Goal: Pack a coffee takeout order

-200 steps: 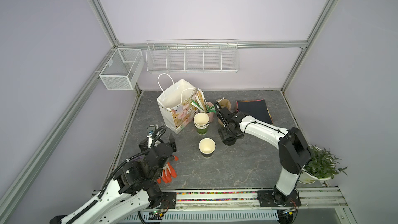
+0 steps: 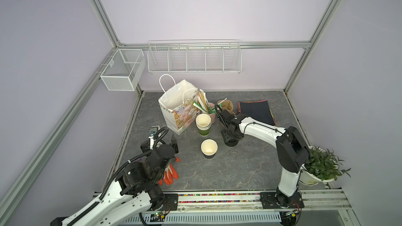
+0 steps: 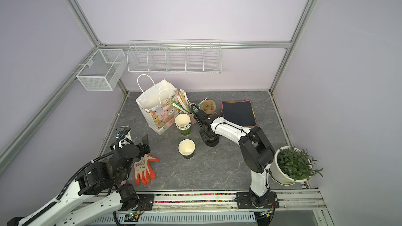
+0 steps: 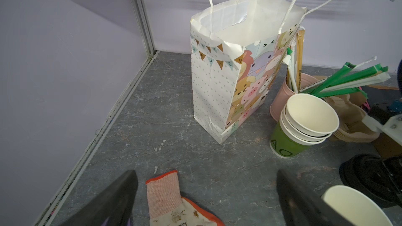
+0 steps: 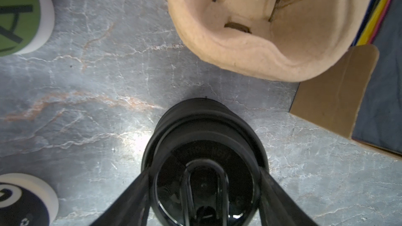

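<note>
My right gripper is shut on the top black lid of a small stack on the counter. A single cup stands to its left, and a stack of green cups stands behind that. A brown cup carrier lies beyond the lids. A patterned paper bag stands at the back left, beside straws and stirrers in a pink cup. My left gripper hangs open at the left, over an orange-trimmed glove.
Dark napkins or sheets lie at the back right. A potted plant is at the front right. Wire baskets hang on the back and left walls. The front middle of the counter is clear.
My right arm has shifted slightly left over the lid stack since about a second ago. The left arm and the objects look unmoved.
</note>
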